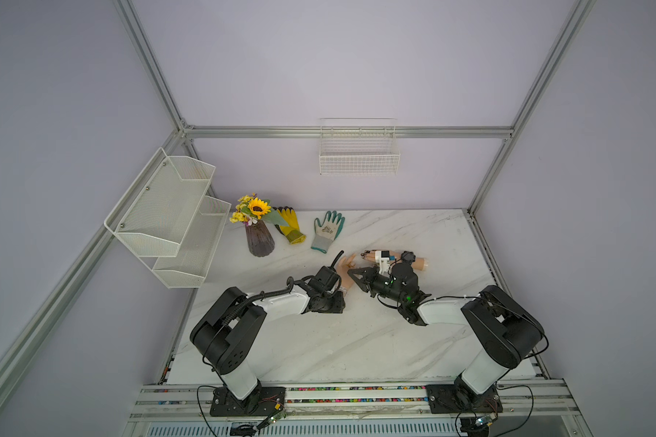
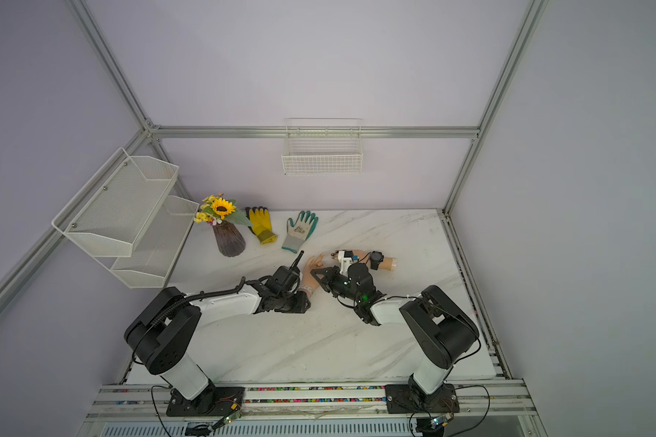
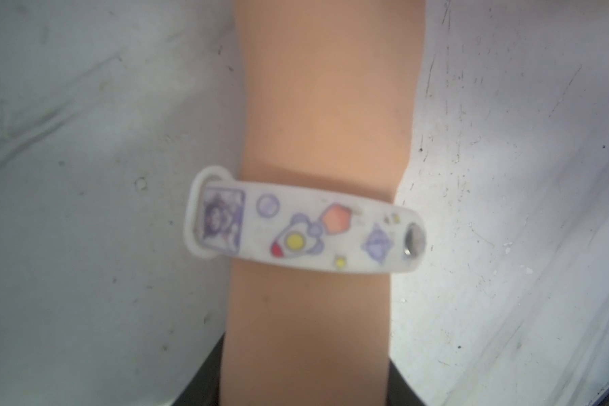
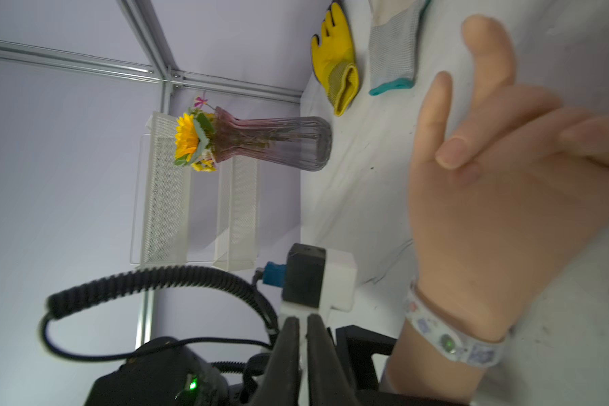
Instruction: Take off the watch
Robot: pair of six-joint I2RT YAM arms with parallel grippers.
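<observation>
A fake hand lies palm up at the table's centre, wearing a white patterned strap on its wrist. My left gripper is shut on the forearm just below the strap, its finger edges showing at either side in the left wrist view. My right gripper is over the palm, pointing left; its fingertips are too small to read in the top views and only partly seen in the wrist view. A second fake hand with a dark watch lies to the right, behind my right arm.
A flower vase, yellow glove and grey glove stand or lie at the back. White mesh shelves hang on the left wall, a wire basket on the back wall. The table's front is clear.
</observation>
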